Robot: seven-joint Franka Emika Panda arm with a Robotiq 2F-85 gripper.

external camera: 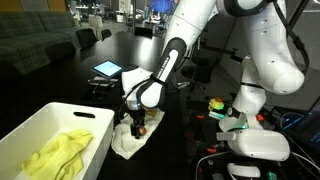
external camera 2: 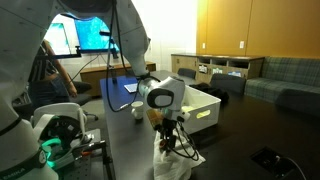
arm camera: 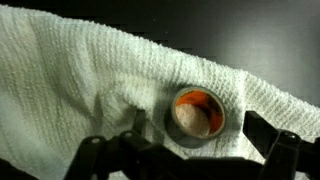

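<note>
A small round object with a pale rim and orange inside (arm camera: pixel 196 113), like a little cup or ring, sits on a white cloth (arm camera: pixel 75 75) in the wrist view. My gripper is open, with one dark finger on each side of the round object and a gap to it on the right. In exterior view 1 the gripper (external camera: pixel 136 125) is low over the cloth (external camera: pixel 126 146), and a bit of orange (external camera: pixel 142 131) shows beside its fingers. Exterior view 2 shows the cloth (external camera 2: pixel 176 165) under the gripper, which mostly hides the round object.
A white bin (external camera: pixel 98 124) holding a yellow cloth (external camera: pixel 57 156) stands left of the white cloth. Behind the arm lies a tablet (external camera: pixel 107 69). A white mug (external camera 2: pixel 138 110) shows in exterior view 2.
</note>
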